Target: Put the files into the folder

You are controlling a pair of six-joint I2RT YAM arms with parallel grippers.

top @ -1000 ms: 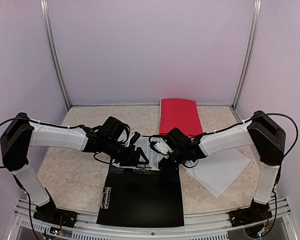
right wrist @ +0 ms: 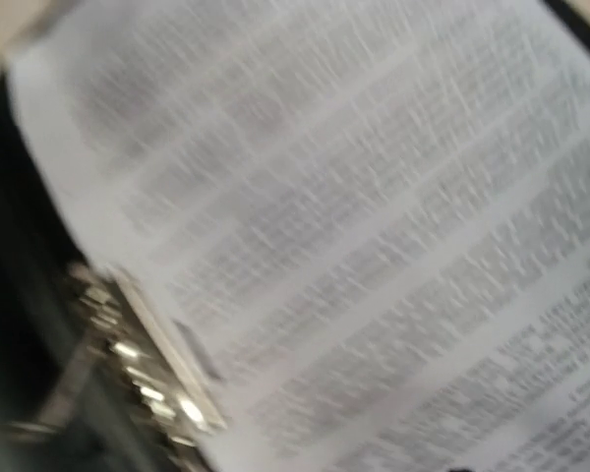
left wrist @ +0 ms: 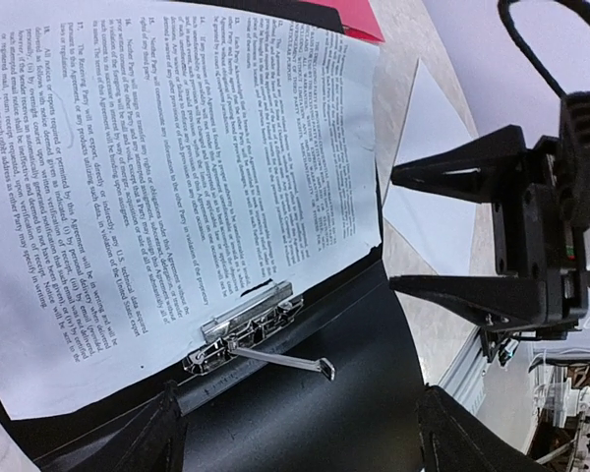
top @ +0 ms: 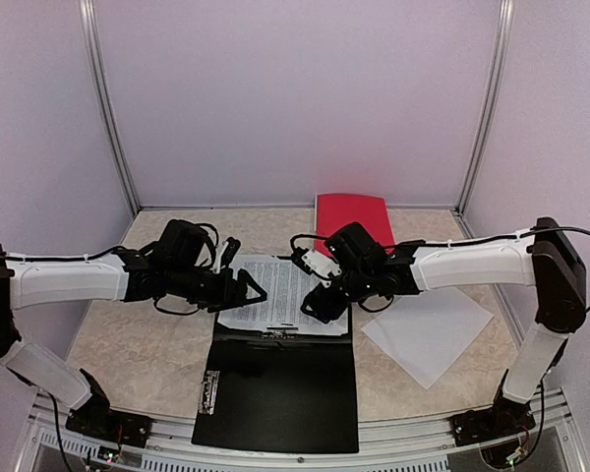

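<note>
An open black folder (top: 275, 393) lies at the front middle, printed sheets (left wrist: 177, 177) on its back half beside a metal clip (left wrist: 246, 324) with a lever sticking out. My left gripper (top: 246, 290) hangs over the left of the sheets; in its wrist view only blurry finger edges show along the bottom, apart. My right gripper (top: 315, 295) is over the right of the sheets; its fingers also show at the right of the left wrist view, spread apart with nothing between them. The right wrist view is blurred and shows the sheets and clip (right wrist: 157, 364).
A red folder (top: 350, 216) lies at the back, partly behind the right arm. A blank white sheet (top: 428, 334) lies on the table to the right. The table at left is mostly clear. Walls enclose the back and sides.
Both arms have risen from the sheets and clip, the left one moving leftward and the right one upward, uncovering more of the printed pages.
</note>
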